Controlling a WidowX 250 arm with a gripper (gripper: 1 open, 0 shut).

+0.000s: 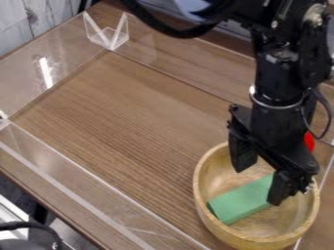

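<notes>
My black gripper (pixel 271 156) hangs open over a light wooden bowl (pixel 235 234) at the lower right of the camera view, its fingers pointing down at the bowl's back part. In the bowl lies a green block (pixel 239 201), partly near the fingers. Whether the fingers touch it I cannot tell. A red object (pixel 307 143) shows behind the gripper at the right, mostly hidden.
The wooden table (pixel 117 107) is clear at the left and middle. A clear plastic piece (pixel 104 29) stands at the back left. A dark cable or object (pixel 26 237) is at the lower left corner.
</notes>
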